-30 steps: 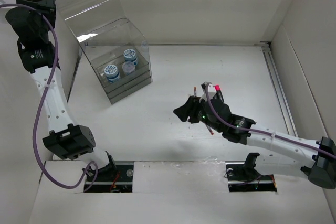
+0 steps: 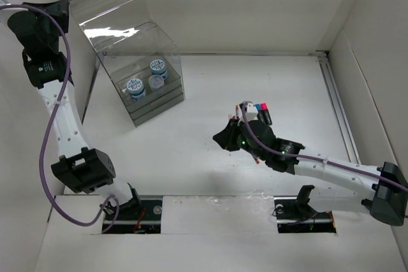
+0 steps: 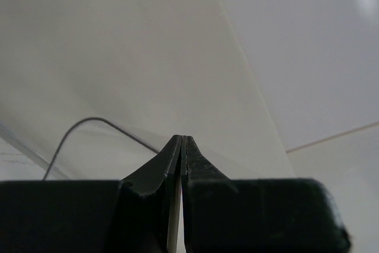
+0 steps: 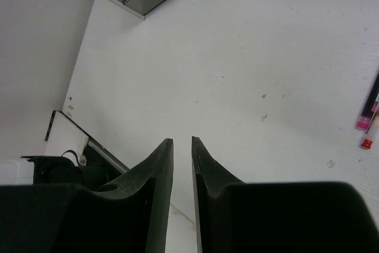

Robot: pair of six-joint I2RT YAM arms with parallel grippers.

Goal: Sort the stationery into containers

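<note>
Pens and markers (image 2: 264,113) with pink, red and blue tips lie on the white table, partly under my right gripper (image 2: 223,139); in the right wrist view a pink-tipped marker (image 4: 367,111) and a red-tipped pen (image 4: 370,134) lie at the right edge. My right gripper is part open, nothing between its fingertips. My left gripper is raised at the far upper left, shut. A clear-lidded case (image 2: 154,106) with several blue-and-white round tubs (image 2: 135,88) stands at the back left.
The middle and front of the table (image 2: 191,164) are mostly bare. Walls (image 2: 376,74) bound the sides and back; the open lid (image 2: 108,11) leans toward the back.
My left arm is slightly farther right now than a second ago. My right gripper has moved slightly to the right.
</note>
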